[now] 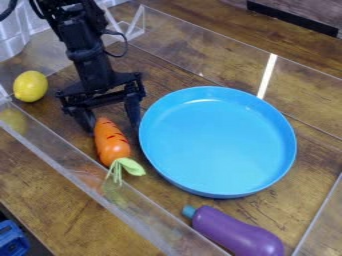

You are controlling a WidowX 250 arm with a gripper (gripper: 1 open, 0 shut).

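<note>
My black gripper (110, 118) is open, its fingers straddling the upper end of an orange carrot (112, 144) with a pale green top. The carrot lies on the wooden floor of a clear-walled bin, left of a large blue plate (217, 142). The right finger is close to the plate's left rim.
A yellow lemon (31, 86) lies to the left of the gripper. A purple eggplant (235, 230) lies below the plate at the lower right. Clear walls border the area; bare wood shows above the plate.
</note>
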